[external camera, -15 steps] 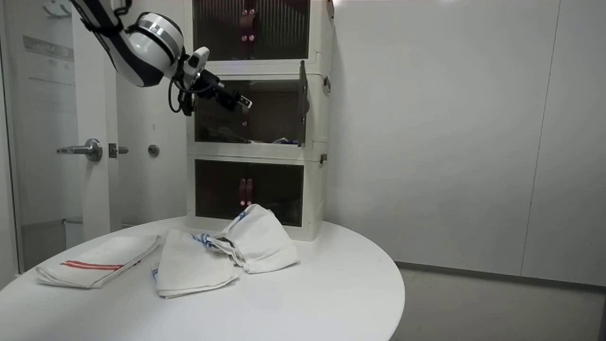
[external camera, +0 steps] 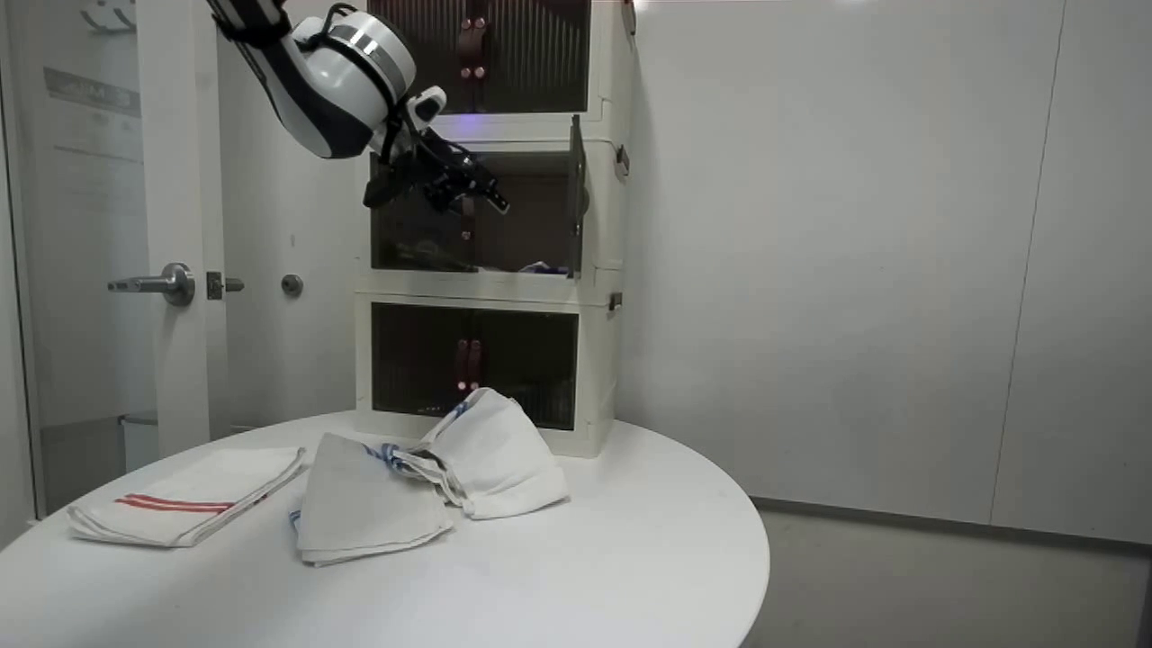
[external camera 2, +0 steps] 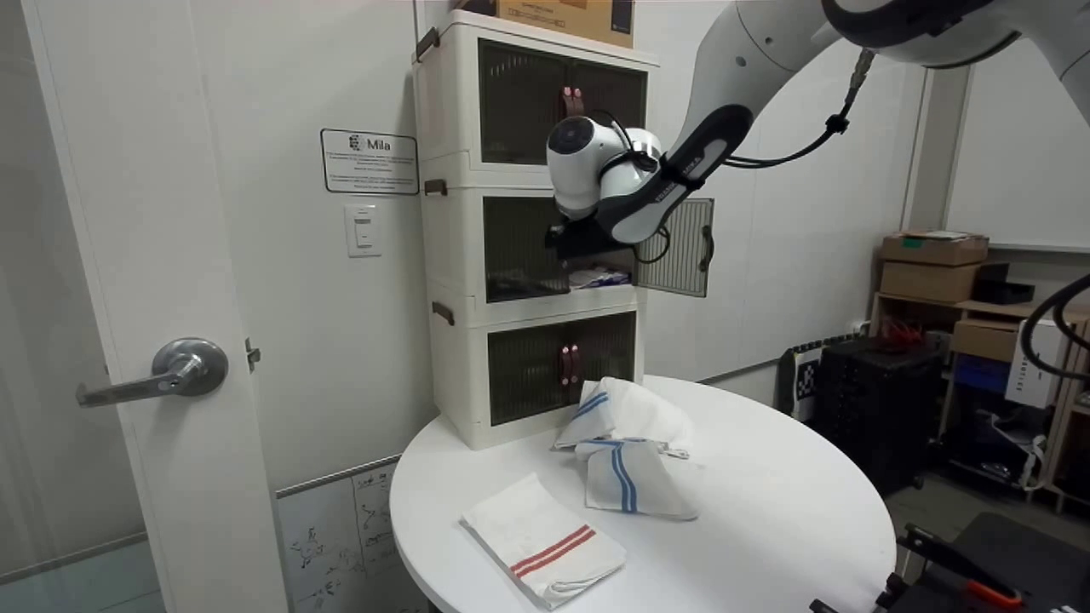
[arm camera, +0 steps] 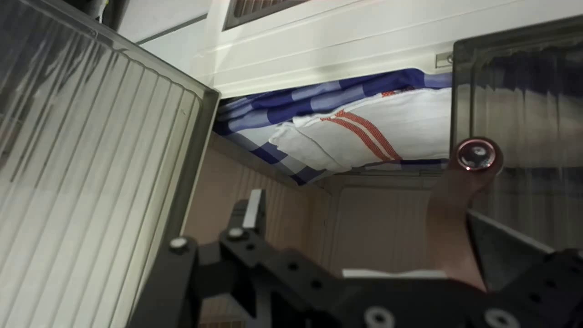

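My gripper is open at the middle compartment's front. Its fingers (arm camera: 254,210) stand apart, and nothing is gripped between them. In the wrist view, the maroon handle (arm camera: 456,218) of the shut door (arm camera: 519,109) appears close to the right-hand finger; contact cannot be told. The other door (arm camera: 98,158) is swung wide. Inside lie a white towel with red stripes (arm camera: 371,134) and a blue checked cloth (arm camera: 278,109). In exterior view 1 the gripper (external camera: 499,202) is in front of the opening, above the cloths.
The round white table (external camera 2: 777,490) bears a red-striped towel (external camera 2: 542,541) and two blue-striped towels (external camera 2: 639,480). Shut upper doors (external camera: 529,54) and lower doors (external camera: 529,362) flank the middle compartment. The open door (external camera: 575,194) juts outward. The table's right side is clear.
In exterior view 1 the arm and gripper have moved right across the middle compartment's front, toward the open door. Towels and doors look unmoved.
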